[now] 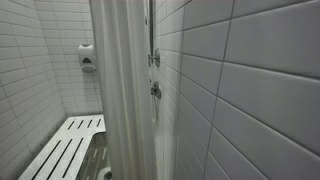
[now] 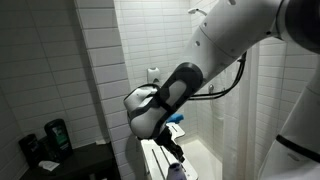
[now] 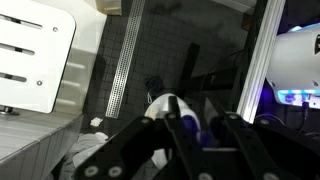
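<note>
In the wrist view my gripper is at the bottom centre, its dark fingers close together. A white object point(image 3: 158, 107) with some blue-purple shows around and between them; most of it is hidden by the gripper. From exterior view 2, the arm reaches down from the upper right, and a pale purple object point(image 2: 177, 172) sits just below the gripper point(image 2: 176, 158), cut off by the frame's lower edge. My gripper appears shut on this object. What exactly it is cannot be made out. Exterior view 1 shows neither arm nor gripper.
A white slatted bench point(image 1: 70, 145) stands by the tiled wall, beneath a white dispenser point(image 1: 86, 57). The shower curtain point(image 1: 125, 90) hangs beside it. Dark containers point(image 2: 58, 138) stand on a black surface at left. A metal floor drain point(image 3: 126, 55) crosses the dark floor.
</note>
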